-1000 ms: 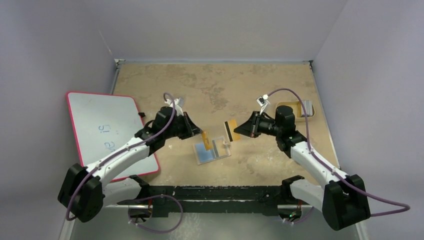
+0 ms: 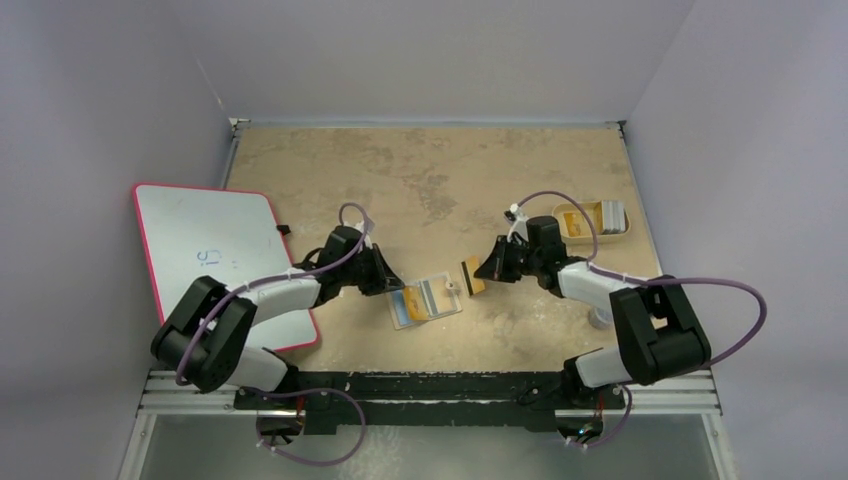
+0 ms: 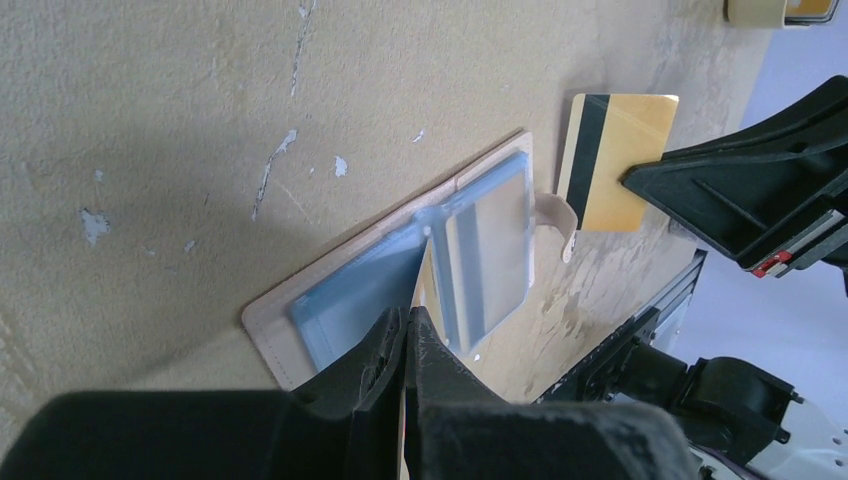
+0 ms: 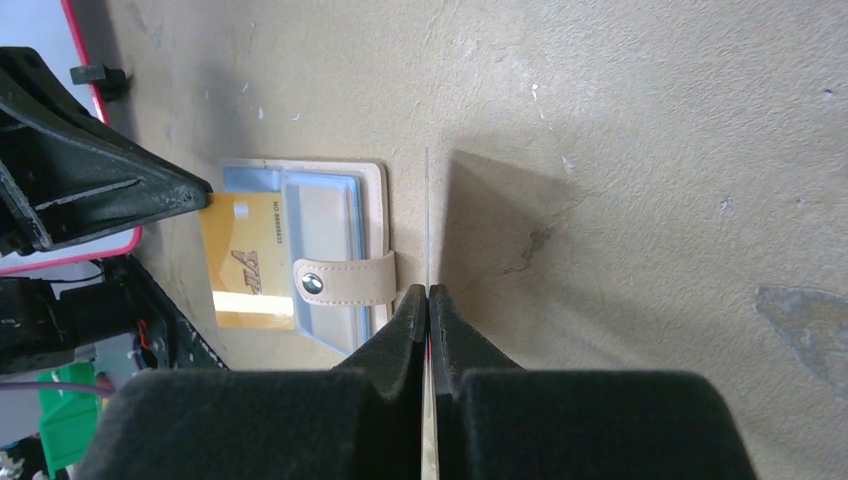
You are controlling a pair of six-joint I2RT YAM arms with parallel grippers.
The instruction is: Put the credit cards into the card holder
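Note:
The pale card holder (image 2: 446, 303) lies spread on the table, with a blue side, a clear pocket and a snap strap (image 4: 345, 282). Over it, my left gripper (image 2: 402, 287) is shut on a gold card, seen edge-on in the left wrist view. In the right wrist view this card lies alongside the clear pocket; whether its edge is inside cannot be told. Right of the holder, beside the strap, my right gripper (image 2: 479, 274) is shut on a second gold card with a black stripe (image 3: 630, 165). That card shows only as a thin edge in the right wrist view.
At the right back stands a beige tray (image 2: 590, 240) with gold and grey cards in it. A red-edged whiteboard (image 2: 220, 250) covers the left side. A small clear jar (image 2: 600, 317) sits at the right, partly beside the right arm. The table's back middle is free.
My left gripper has come down with its card to the holder. The right gripper, keeping its striped card, has lowered and shifted slightly right. The holder looks unmoved.

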